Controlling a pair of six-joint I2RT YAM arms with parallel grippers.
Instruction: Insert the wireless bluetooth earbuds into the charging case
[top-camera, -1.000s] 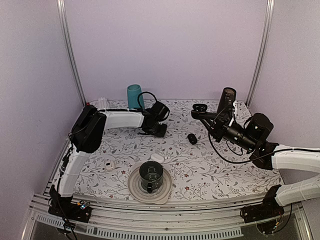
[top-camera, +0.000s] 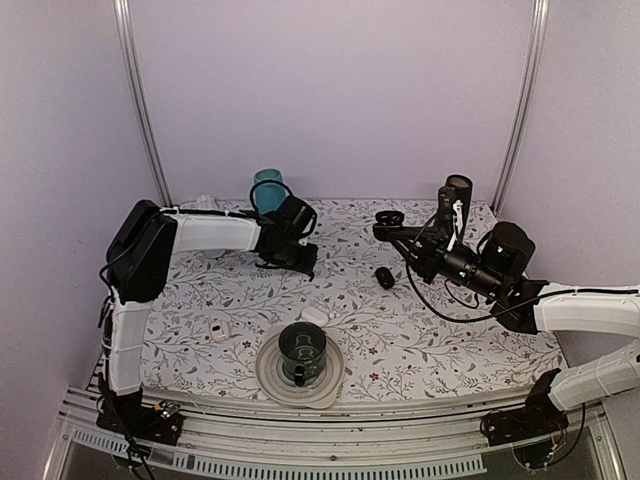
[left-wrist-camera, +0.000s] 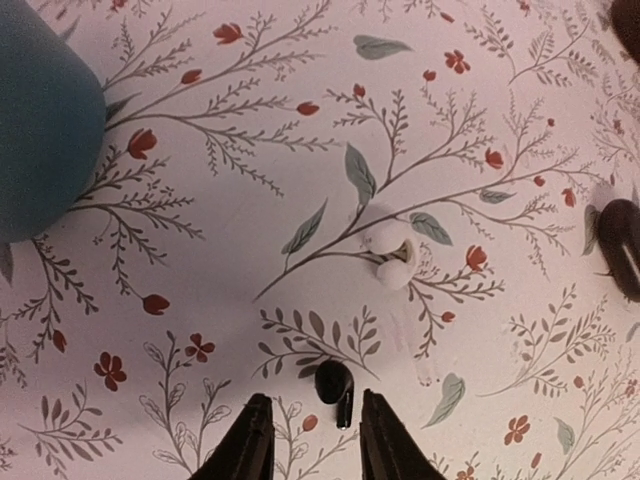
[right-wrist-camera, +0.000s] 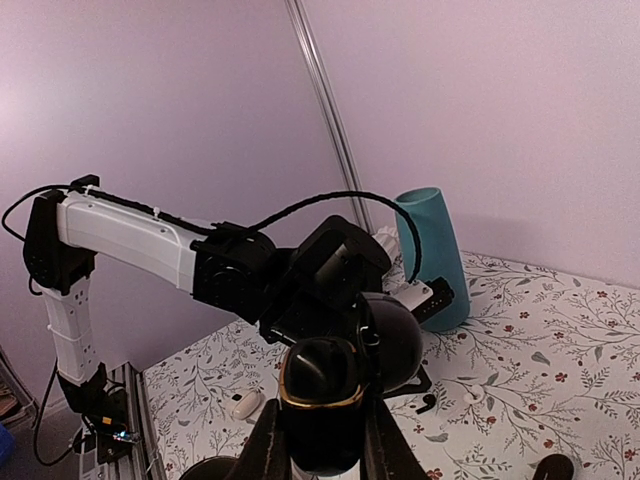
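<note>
A black earbud (left-wrist-camera: 334, 382) with a short stem lies on the patterned table, just beyond the tips of my left gripper in the left wrist view. That gripper is open, its two dark fingers apart and nothing gripped between them. My right gripper is shut on a black charging case (right-wrist-camera: 322, 370) with a gold rim, held up above the table. From the top, the case (top-camera: 388, 218) appears at the tip of the right arm, its lid raised. Whether an earbud sits in the case cannot be seen.
Small white pieces (left-wrist-camera: 400, 262) lie near the black earbud. A black oval object (top-camera: 385, 278) rests mid-table. White cases (top-camera: 314, 316) lie nearer the front, by a dark mug (top-camera: 302, 345) on a plate (top-camera: 268, 375). A teal cup (top-camera: 268, 180) stands behind the left arm.
My left gripper has moved left over the table. The right arm and its black case have shifted slightly left. The objects on the table keep their places.
</note>
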